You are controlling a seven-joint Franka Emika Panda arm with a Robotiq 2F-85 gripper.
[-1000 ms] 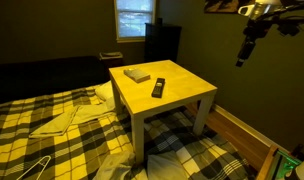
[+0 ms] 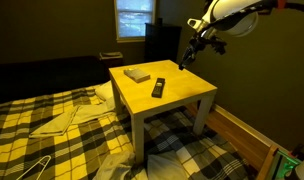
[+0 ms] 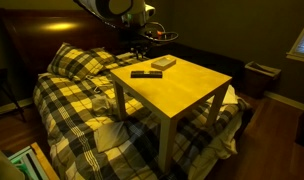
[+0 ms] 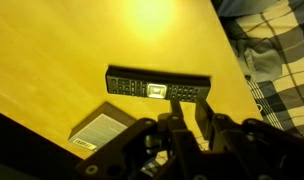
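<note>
A black remote control (image 2: 158, 88) lies flat on the small light-wood table (image 2: 172, 101), near its middle. From the wrist view, the remote (image 4: 132, 84) stretches across below my gripper, its buttons and pale centre pad facing up. The two fingers stand part open, with a gap and nothing held between them. In the first exterior view my gripper (image 2: 183, 66) hangs above the table's right back side, clear of the surface. The second exterior view shows the remote (image 3: 147, 74) close to one table edge, with the arm over that side.
A grey box-like object (image 2: 137, 75) rests by the table's far left edge; the wrist view shows it as a pale book-like block (image 4: 101, 128). A plaid-covered bed (image 2: 67, 140) surrounds the table. The rest of the tabletop is bare.
The arm has swung left from the far right, bringing the gripper over the table. The remote, the grey box and the table have stayed in place.
</note>
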